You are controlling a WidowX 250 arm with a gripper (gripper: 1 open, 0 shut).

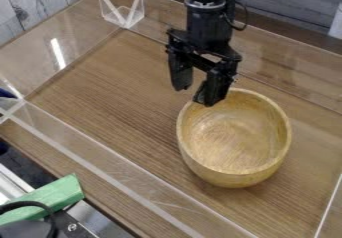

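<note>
The black robot arm reaches down from the top centre of the camera view, and its gripper [197, 85] stands open just above and behind the rim of a large tan bowl [231, 158]. I see nothing held between its dark fingers. The bowl sits on the wooden table [107, 92] at the right of centre, and its inside is empty.
A clear, V-shaped plastic piece [122, 10] stands at the back left. A green object [38, 197] with a dark cable lies at the lower left, off the wooden surface. The left and middle of the table are clear.
</note>
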